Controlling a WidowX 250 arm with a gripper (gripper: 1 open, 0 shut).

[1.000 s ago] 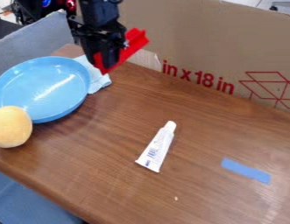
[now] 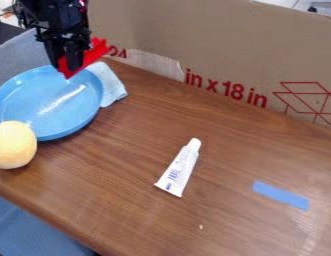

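My black gripper [image 2: 69,56] is at the upper left, shut on a red object [image 2: 90,52], held over the back edge of a blue plate [image 2: 48,101]. A light blue cloth [image 2: 109,85] lies at the plate's right, partly behind it. Whether the red object touches anything below cannot be told.
A yellow round object [image 2: 12,145] sits at the plate's front. A white tube [image 2: 179,166] lies mid-table, with a blue tape strip [image 2: 280,196] to the right. A cardboard wall [image 2: 248,55] bounds the back. The wooden table [image 2: 154,215] is otherwise mostly clear.
My gripper has moved left with the red object, from above the cloth to over the plate's back edge. The objects on the table have not moved.
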